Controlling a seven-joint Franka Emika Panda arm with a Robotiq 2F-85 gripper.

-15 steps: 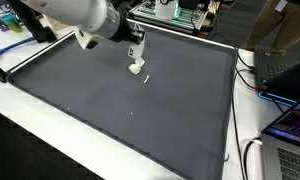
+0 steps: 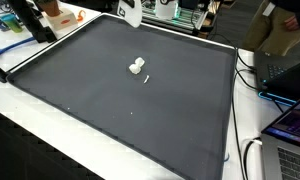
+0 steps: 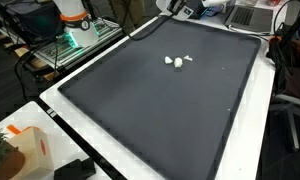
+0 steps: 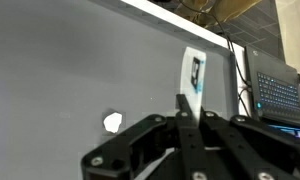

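A long white object with dark and blue marks (image 4: 195, 72) sticks out from between my fingers in the wrist view. My gripper is shut on it. The same white object (image 2: 130, 12) shows at the top edge of exterior view 1, raised over the far side of the board, and at the top of exterior view 2. Below it on the grey board lie small white lumps (image 2: 137, 66), close together. One white lump (image 4: 112, 122) shows in the wrist view, apart from the gripper. A thin white bit (image 2: 146, 79) lies near the lumps.
The grey board (image 2: 120, 105) is mostly bare. A laptop (image 4: 275, 90) and cables stand along one side. At another edge are an orange-and-white box (image 3: 30, 150) and a brown pot with a plant in it.
A second ago the white object was low, close above the lumps. Since about a second ago my gripper has moved toward the top of exterior view 1. The lumps appear unmoved.
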